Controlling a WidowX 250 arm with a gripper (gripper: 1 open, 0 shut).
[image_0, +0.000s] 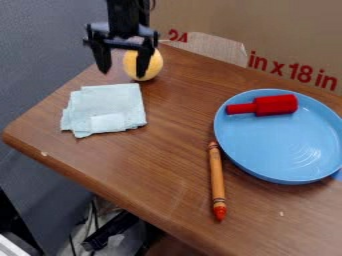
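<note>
My black gripper (122, 52) hangs at the top left, slightly blurred, its fingers spread apart over the upper left part of a yellow ball (147, 64) at the back edge of the table. A folded pale blue cloth (104, 108) lies left of centre. A blue plate (278, 150) on the right holds a red cylinder with a narrow handle (271, 105). An orange crayon (217, 185) lies just left of the plate.
The wooden table (147, 170) is clear between cloth and crayon. A cardboard panel (254, 35) stands behind it. Dark floor shows beyond the left edge.
</note>
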